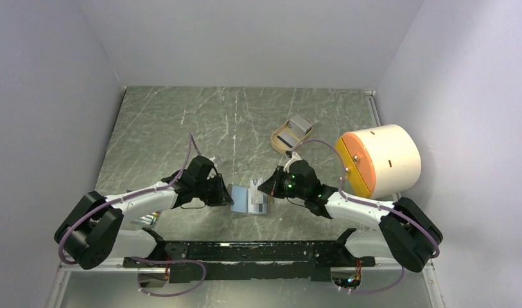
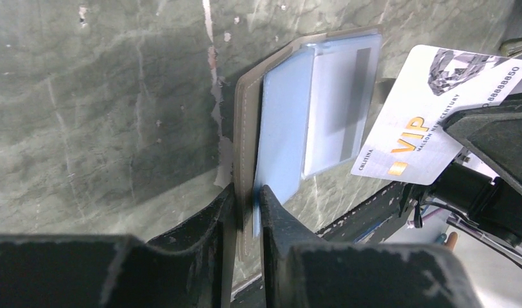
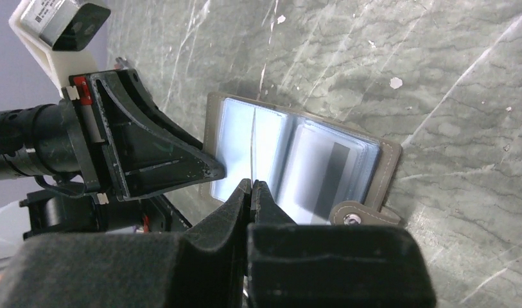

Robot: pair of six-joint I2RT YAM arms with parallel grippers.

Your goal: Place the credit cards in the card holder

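Observation:
The open card holder [image 2: 284,128], grey-brown with clear bluish sleeves, lies on the marble table at the front middle. My left gripper is shut on its left edge. My right gripper [image 1: 264,189] is shut over the holder, with a white VIP card [image 2: 406,128] pinched between its fingertips. In the right wrist view the card [image 3: 253,144] is edge-on, upright above the left sleeve of the holder [image 3: 325,167].
A small box [image 1: 277,142] with grey stacks stands at the back right. A large cream cylinder [image 1: 390,160] with orange end sits at the right. Several small items [image 1: 147,218] lie front left. The back left is clear.

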